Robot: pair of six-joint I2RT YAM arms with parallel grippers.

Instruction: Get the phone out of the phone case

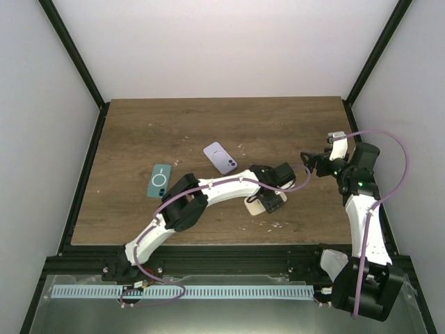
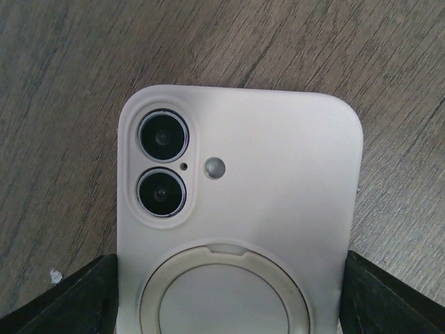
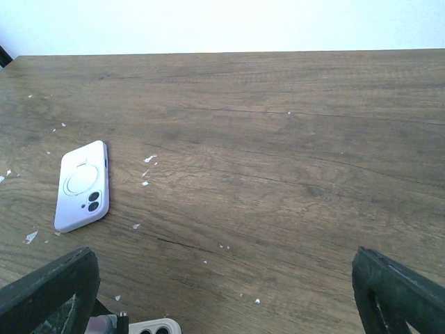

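A pale phone in its case (image 2: 278, 160) fills the middle of the left wrist view, lying back up with two lenses and a ring. In the top view, the cased phone (image 1: 254, 208) is partly covered by my left gripper (image 1: 277, 203). The fingers of my left gripper straddle the phone's long sides, close against both edges; whether they press on it cannot be told. My right gripper is open above the table on the right side, nothing between its fingers. A corner of the phone (image 3: 161, 327) shows low in the right wrist view.
A lavender phone (image 1: 220, 158) lies behind the left arm, and a teal one (image 1: 159, 181) farther left. Small white flecks (image 3: 151, 158) dot the wooden table (image 1: 278, 125). Its back and right areas are mostly bare.
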